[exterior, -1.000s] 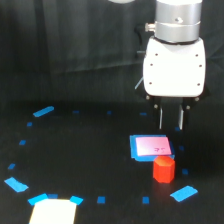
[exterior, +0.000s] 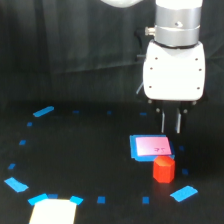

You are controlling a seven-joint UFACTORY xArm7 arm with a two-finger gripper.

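Observation:
My gripper (exterior: pixel 171 128) hangs at the right with its two fingers pointing down and a dark gap between them. It is open, and no object shows in that gap. Its tips end just above the right side of a flat pink square (exterior: pixel 152 145), which has a blue border (exterior: pixel 135 154) around it. In front of that square stands a red block (exterior: pixel 163 173), overlapping the border's lower right corner in the view. The height of the tips above the table cannot be told.
A cream square (exterior: pixel 53 212) is cut off by the bottom edge at the left. Blue tape strips (exterior: pixel 16 185) and small blue marks dot the black table (exterior: pixel 80 155). Much of the left and middle is free.
The gripper has come down slightly, and its fingers now stand closer together. The pink square, red block and cream square have stayed in place.

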